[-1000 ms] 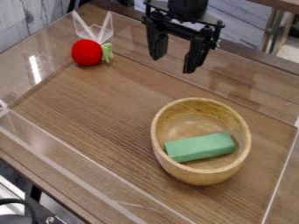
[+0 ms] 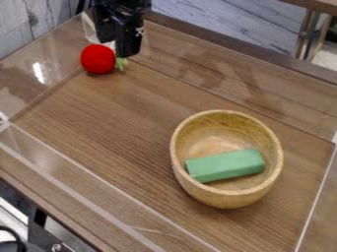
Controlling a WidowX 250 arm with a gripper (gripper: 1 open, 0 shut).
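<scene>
The black gripper (image 2: 121, 41) is at the upper left, just above a round red object (image 2: 98, 60) with a bit of green at its right side. The gripper stands open; whether its fingers touch the red object cannot be told. A wooden bowl (image 2: 187, 136) at the lower right holds a green block (image 2: 224, 165) lying inside it.
The wooden tabletop (image 2: 93, 148) is clear across the middle and front left. A light edge borders it along the left, and a wooden ledge runs along the top right.
The gripper has moved left across the table from the upper middle to above the red object. The bowl and green block have not moved.
</scene>
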